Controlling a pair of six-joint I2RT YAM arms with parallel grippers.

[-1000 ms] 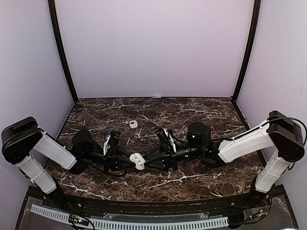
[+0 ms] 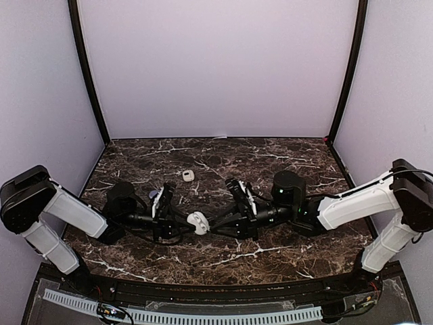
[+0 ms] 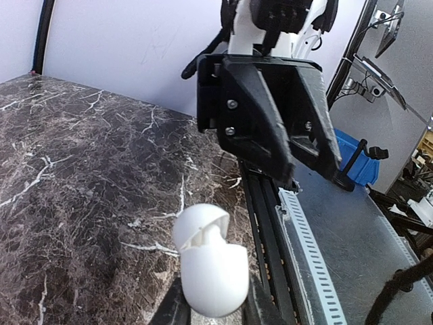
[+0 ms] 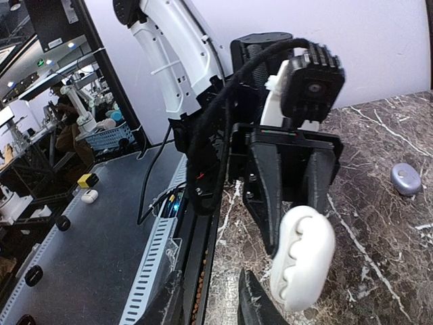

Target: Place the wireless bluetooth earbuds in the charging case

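A rounded white case [image 2: 198,223], looking like an open clamshell, is held up near the front middle of the table. My left gripper is shut on its lower end in the left wrist view. In the right wrist view, the wavy-edged side of the white case [image 4: 302,258] faces me. Just right of the case, my right gripper [image 2: 214,227] stands part open. Its fingers [image 4: 252,298] have a clear gap, with nothing visible between them. No separate earbud can be made out; whether any sit inside the case cannot be told.
A small white item with a dark spot [image 2: 188,175] lies farther back on the marbled table [image 2: 270,156]. A purple rounded object [image 4: 406,179] rests behind the left arm. The back and right of the table are otherwise clear.
My right gripper has drawn a little to the right, away from the case. The left gripper and the white case have shifted slightly right and back.
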